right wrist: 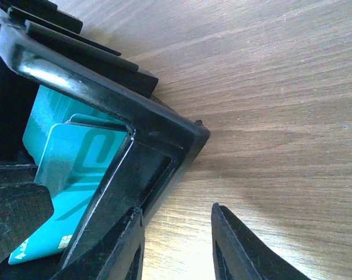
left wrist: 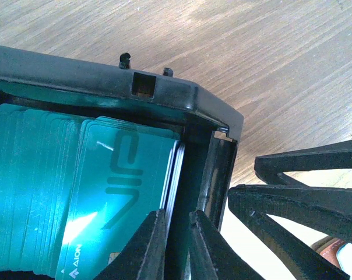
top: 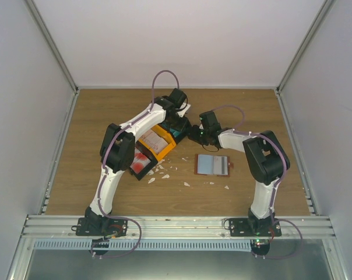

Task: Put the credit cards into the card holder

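Note:
Teal cards (left wrist: 112, 186) lie in a black holder (left wrist: 77, 76), their white edges showing along the right side. My left gripper has its fingertips low over that right edge, part open, at the end of the teal cards. My right gripper (top: 196, 133) is at the holder's right end; in the right wrist view its fingertips stand beside the black end wall (right wrist: 129, 181), and whether they grip it is hard to tell.
An orange holder (top: 164, 151) and a black holder with red cards (top: 140, 162) sit in front. A small card tray (top: 211, 164) and white scraps lie on the table (top: 263, 105).

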